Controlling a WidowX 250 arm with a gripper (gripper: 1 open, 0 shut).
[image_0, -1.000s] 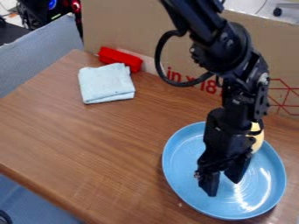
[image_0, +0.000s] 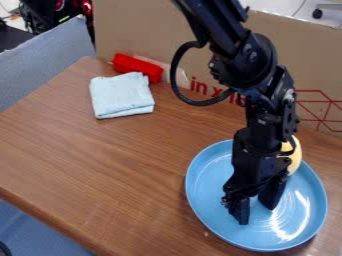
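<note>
The black arm reaches down from the top to a light blue plate (image_0: 213, 200) at the right of the wooden table. Its gripper (image_0: 255, 198) is low over the plate's middle; whether it holds anything or how wide it stands is hard to tell. A yellow round object (image_0: 293, 154) shows partly behind the wrist, at the plate's back side, mostly hidden by the arm.
A folded pale cloth (image_0: 120, 95) and a red block (image_0: 138, 67) lie at the back left. A cardboard box wall (image_0: 147, 30) bounds the table behind. The table's left and middle (image_0: 94, 165) are otherwise clear.
The gripper has come left a little, showing more of the yellow object. The plate, cloth and block look unmoved.
</note>
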